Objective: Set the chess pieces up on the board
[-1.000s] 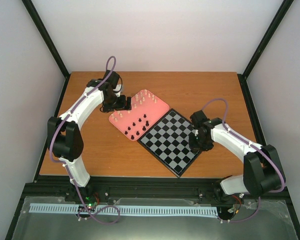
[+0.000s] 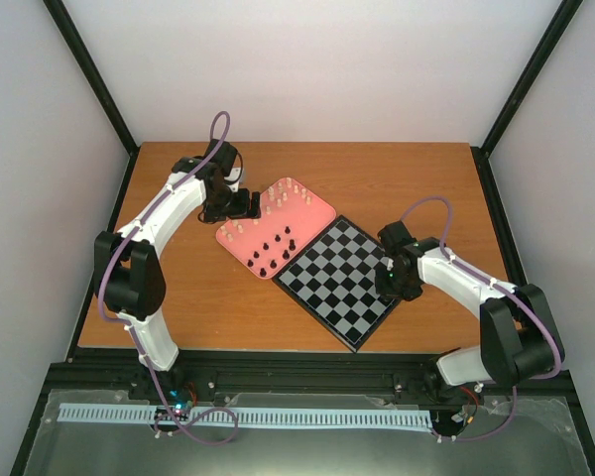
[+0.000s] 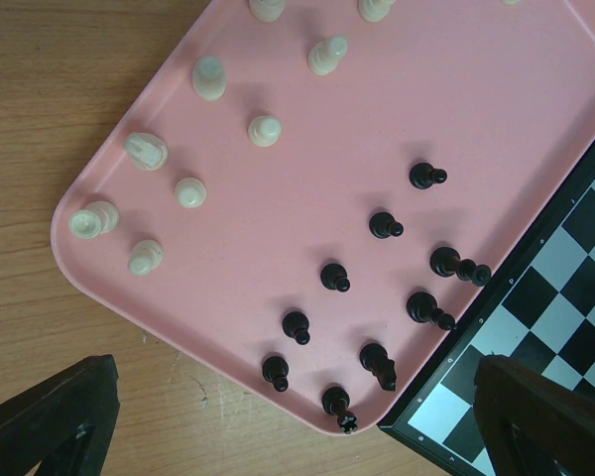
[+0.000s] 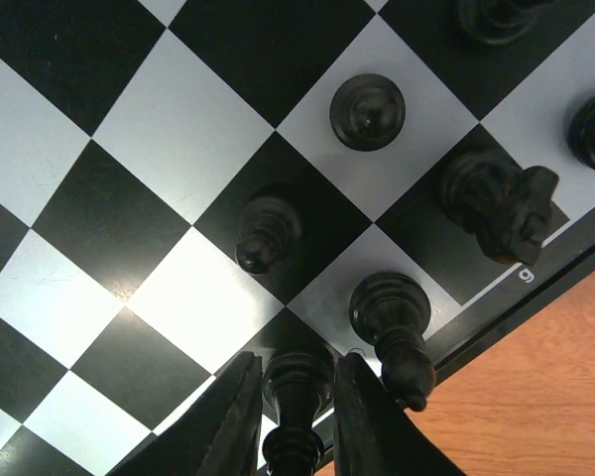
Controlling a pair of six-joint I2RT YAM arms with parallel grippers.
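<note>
In the right wrist view, a tall black piece (image 4: pixel 297 382) stands on a dark edge square of the chess board (image 4: pixel 169 89). My right gripper is slightly open around it, a finger on each side. Alongside stand a black bishop-like piece (image 4: pixel 392 317), a black knight (image 4: pixel 501 203) and black pawns (image 4: pixel 368 111). My left gripper is wide open and empty above the pink tray (image 3: pixel 228 238). That tray holds several black pieces (image 3: pixel 335 277) and several white pieces (image 3: pixel 264 130).
The board's near-left part (image 2: pixel 322 296) is bare in the top view. Bare wooden table (image 2: pixel 377 178) lies behind the tray and board. My right hand hides the board's right corner from above.
The right gripper has moved slightly down over the edge square with the tall black piece. The left arm stays still.
</note>
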